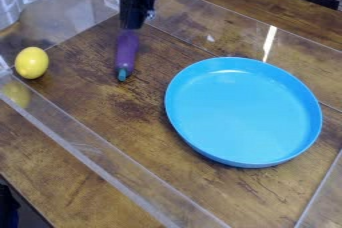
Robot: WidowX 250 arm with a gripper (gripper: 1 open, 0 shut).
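The black gripper (138, 14) hangs at the top centre, above and behind a purple elongated object with a teal tip (127, 54) lying on the wooden surface. The gripper is apart from that object; its fingers are dark and small, and I see nothing held between them. A large blue round tray (242, 110) fills the right side, and a yellow egg-shaped object (31, 62) rests at the left.
Clear plastic walls edge the wooden work surface (120, 147) on the left and lower side. The lower middle and upper right of the surface are otherwise free.
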